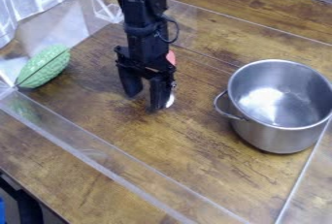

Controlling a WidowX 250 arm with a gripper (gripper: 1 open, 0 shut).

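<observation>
My black gripper (146,84) hangs low over the middle of the wooden table. Behind it, partly hidden, are a pink item (170,57) and a small white item (170,99); I cannot tell whether anything is between the fingers or how the fingers stand. A steel pot (273,102) with a loop handle stands to the right.
A green ridged object (46,66) lies at the left. Clear walls border the work area, and the wooden table (143,160) is bare in front and at the back right.
</observation>
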